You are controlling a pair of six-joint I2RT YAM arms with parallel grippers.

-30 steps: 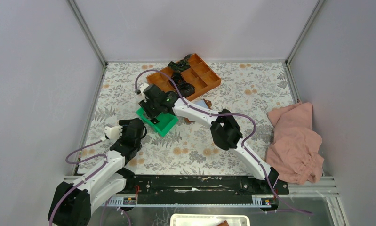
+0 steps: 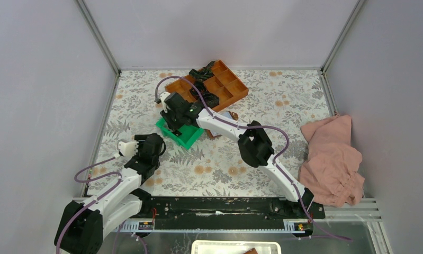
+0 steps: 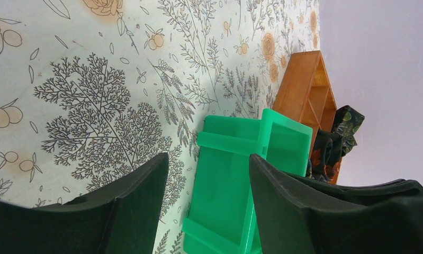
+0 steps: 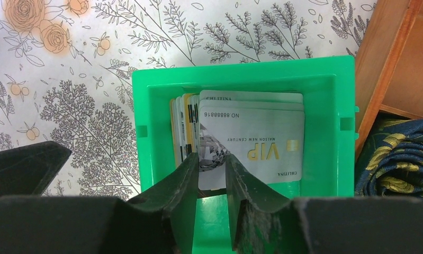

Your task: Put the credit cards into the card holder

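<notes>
Pale VIP cards [image 4: 262, 148] lie overlapping in the green tray [image 4: 344, 159] in the right wrist view. Along their left side several more cards [image 4: 178, 129] stand on edge, packed together. Over the left edge of the VIP cards is my right gripper, its fingertips a small gap apart; a dark printed patch shows between them. My left gripper is open and empty, beside the green tray [image 3: 225, 185]. A flat brown and pale-blue item [image 2: 227, 115], partly behind the right arm in the top view, may be the card holder; I cannot tell.
Behind the tray stands a wooden compartment box [image 2: 231, 87] with dark cloth [image 2: 202, 74] in it. Pink cloth [image 2: 333, 161] lies at the right edge. The patterned table [image 2: 257, 174] is clear at centre and right.
My right gripper has shifted slightly to the right and back, and the green tray has slid the same way. The left arm has stayed about where it was.
</notes>
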